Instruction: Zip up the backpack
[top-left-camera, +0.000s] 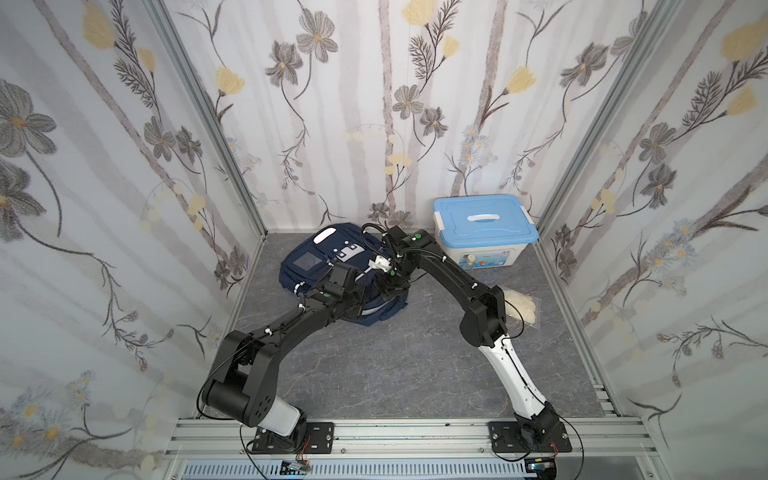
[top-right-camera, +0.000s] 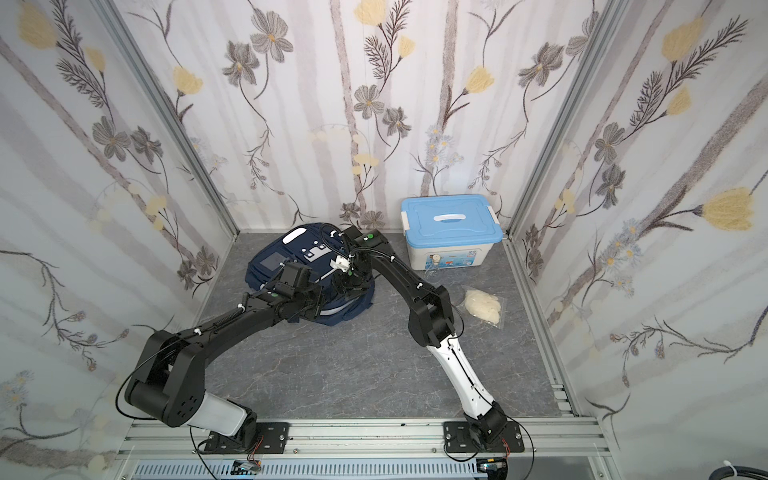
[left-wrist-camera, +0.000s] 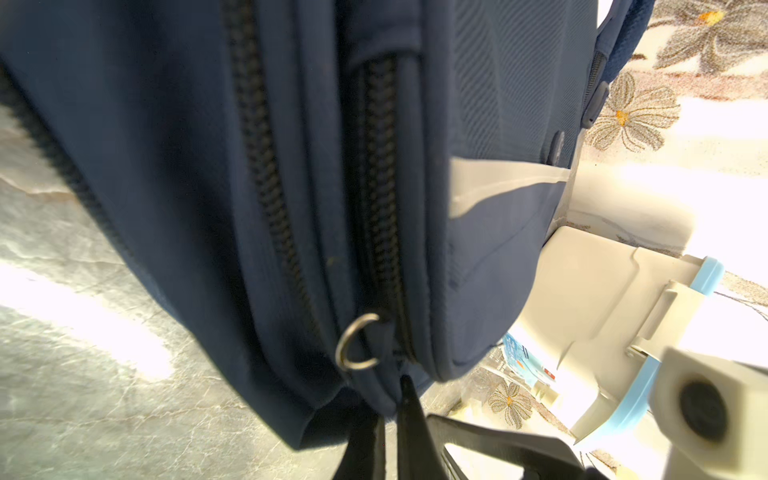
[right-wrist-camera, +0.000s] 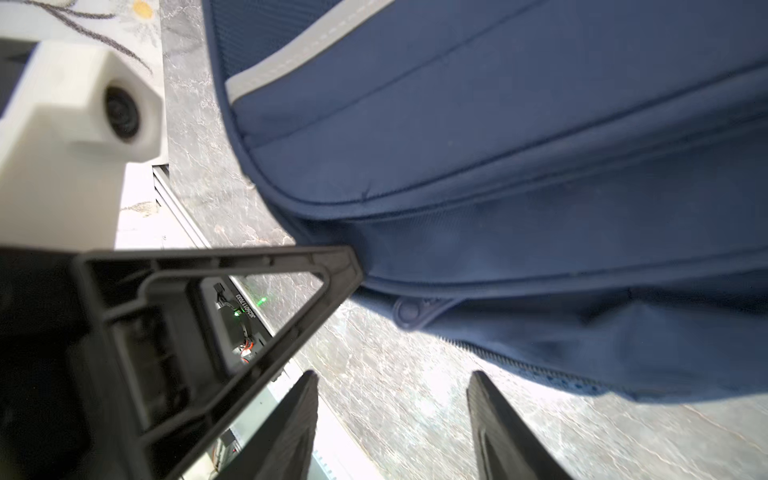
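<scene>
The navy backpack (top-left-camera: 316, 260) lies at the back left of the floor, both arms reaching over it. My left gripper is shut at the backpack's lower edge, beside a zipper (left-wrist-camera: 380, 176) and a metal ring (left-wrist-camera: 357, 342); whether anything thin is between its tips is hidden. My right gripper is open at the backpack's side, with bare floor between its fingertips. A zipper pull (right-wrist-camera: 412, 310) hangs just above and between them, and the black frame of the other gripper reaches in from the left of the right wrist view.
A lidded storage box (top-left-camera: 484, 220) with a blue top stands at the back right. A bag of pale material (top-right-camera: 482, 305) lies in front of it. Bare floor (top-left-camera: 400, 360) is free at the front middle; patterned walls enclose three sides.
</scene>
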